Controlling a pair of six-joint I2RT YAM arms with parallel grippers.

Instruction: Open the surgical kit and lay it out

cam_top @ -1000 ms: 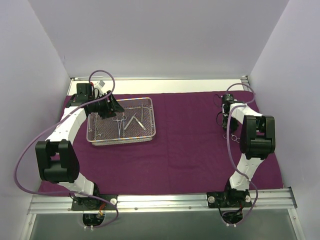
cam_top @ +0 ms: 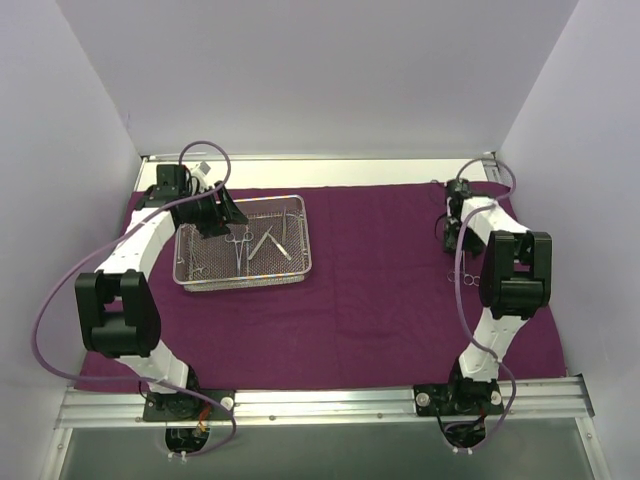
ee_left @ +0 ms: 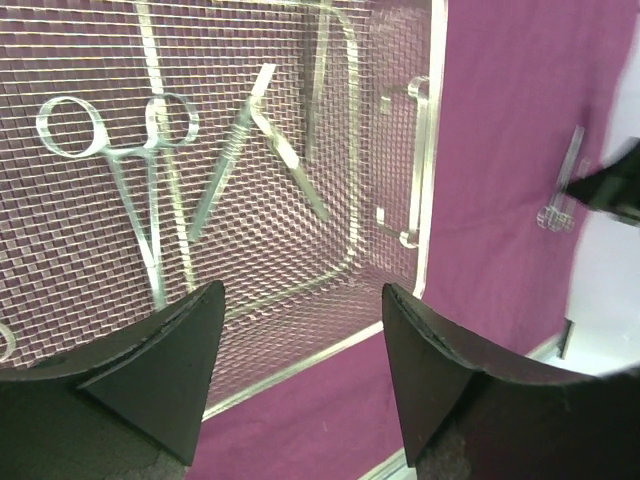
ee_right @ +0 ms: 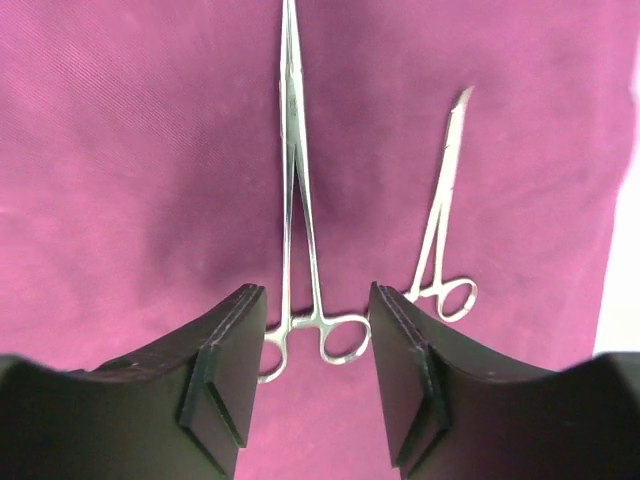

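My left gripper hangs open over the mesh tray (cam_top: 205,282), fingers apart with nothing between them. In the left wrist view the tray holds scissor-handled instruments (ee_left: 150,230), slim tweezers or handles (ee_left: 215,180) and a thin instrument (ee_left: 318,80). At the right of the cloth, two scissor-handled instruments lie side by side: a long one (ee_right: 305,200) and a shorter one (ee_right: 445,170). My right gripper is open above their handles, with the long one's rings seen between and beyond the fingertips.
The purple cloth (cam_top: 370,300) is bare across its middle and front. Pale walls enclose the sides and back, and a white strip (cam_top: 330,170) runs along the back edge. Cables arch over both arms.
The right arm has risen or shifted slightly toward the back, uncovering more of the instrument handles below it. The left arm is nearly unchanged.
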